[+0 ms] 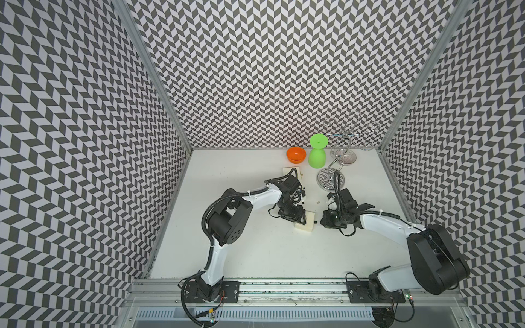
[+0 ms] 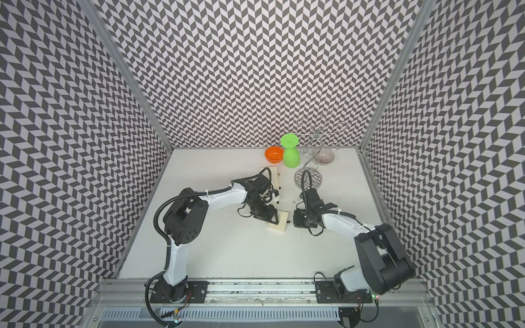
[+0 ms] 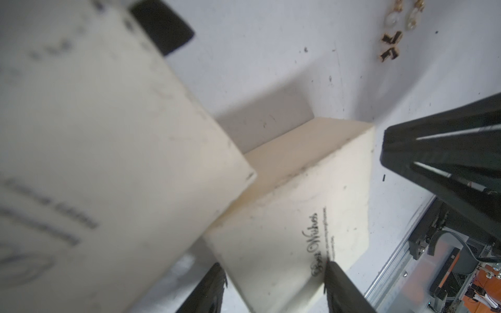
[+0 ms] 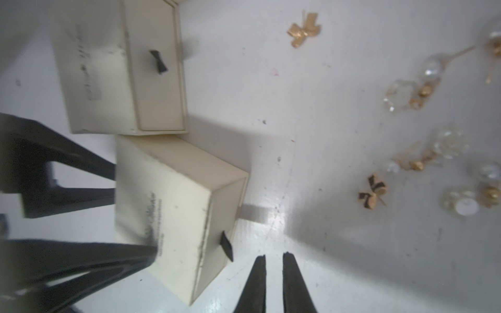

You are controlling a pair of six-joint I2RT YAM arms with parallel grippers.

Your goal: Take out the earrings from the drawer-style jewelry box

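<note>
My left gripper is shut on a small cream drawer-style jewelry box (image 3: 297,224) with printed writing, gripping it across its sides. The box stands turned on the white table, its drawer front towards my right gripper, as the right wrist view shows. A black ribbon tab (image 4: 226,246) sticks out from that front, which looks almost flush with the sleeve. Just right of the tab, apart from it, my right gripper is shut with nothing showing between its fingers. The inside of this box is hidden.
A second cream box (image 4: 94,67) with a black tab adjoins it behind. Loose earrings lie on the table, including a gold bow (image 4: 304,31) and a dark-gold bow (image 4: 372,193). Orange bowl (image 1: 296,155), green stand (image 1: 317,155) and round mirror (image 1: 330,179) stand farther back.
</note>
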